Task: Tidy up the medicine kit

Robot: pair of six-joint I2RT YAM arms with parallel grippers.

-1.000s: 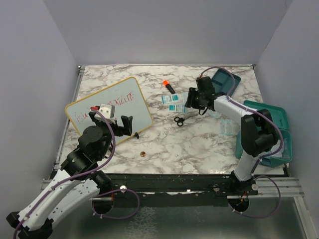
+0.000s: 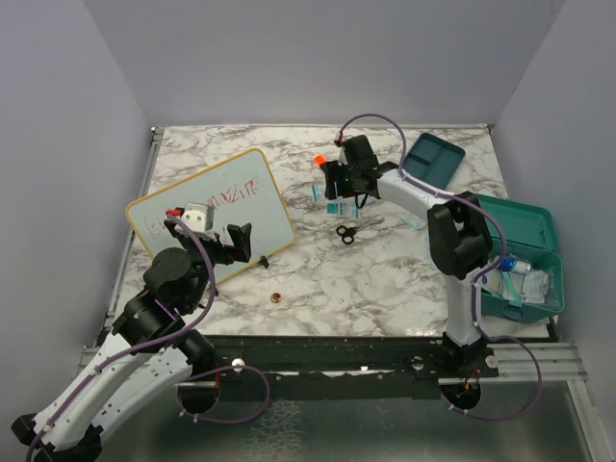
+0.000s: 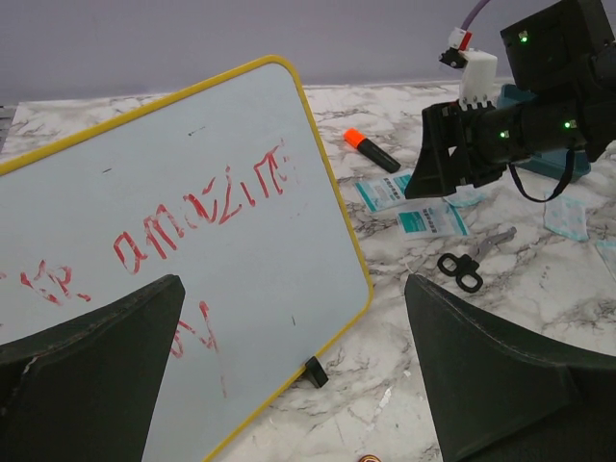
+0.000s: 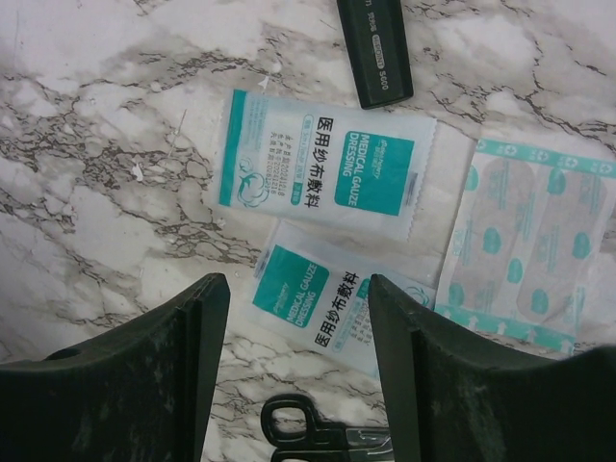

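My right gripper (image 2: 333, 179) is open above two gauze dressing packets, the upper (image 4: 318, 164) and lower (image 4: 313, 294), with nothing between its fingers. Right of them in the right wrist view lies a plaster strip pack (image 4: 525, 241); below are black scissors (image 4: 289, 423). An orange-capped marker (image 3: 371, 146) lies behind the packets. The teal medicine kit (image 2: 520, 308), holding packets and a bottle, stands open at the right. My left gripper (image 2: 239, 241) hangs open over the lower right part of the whiteboard, empty.
The whiteboard (image 2: 192, 197) with red writing covers the left of the table. A teal tray (image 2: 433, 162) sits at the back right. A small round object (image 2: 275, 297) lies at the front. The front middle is mostly clear marble.
My right gripper has moved left and toward the back, over the gauze packets near the marker. The left arm has moved slightly to the left.
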